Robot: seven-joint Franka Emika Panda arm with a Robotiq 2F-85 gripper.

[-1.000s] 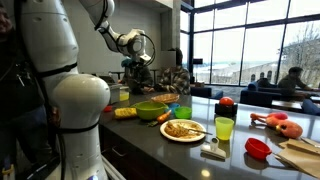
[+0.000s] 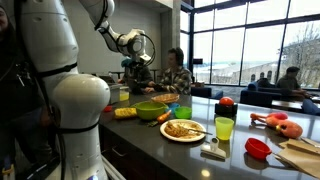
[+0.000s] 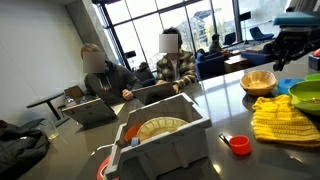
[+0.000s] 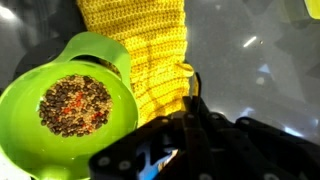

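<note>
My gripper [image 2: 137, 50] hangs high above the far part of the table. In the second exterior view its dark body [image 3: 288, 40] is at the upper right, over the yellow towel [image 3: 282, 122] and green bowl [image 3: 303, 104]. Looking down from the wrist, I see the knitted yellow towel [image 4: 135, 45] lying flat beside the green bowl [image 4: 15, 110], which holds brown and red bits [image 4: 78, 104]. The black gripper fills the lower right; its fingertips blend into the dark, so what lies between them cannot be made out.
A plate of food [image 2: 182, 137], a yellow-green cup [image 2: 224, 128] and a red bowl [image 2: 258, 149] stand on the nearer table. A grey bin [image 3: 180, 148], a small red cup [image 3: 240, 145] and a woven basket [image 3: 258, 81] are elsewhere. People sit behind.
</note>
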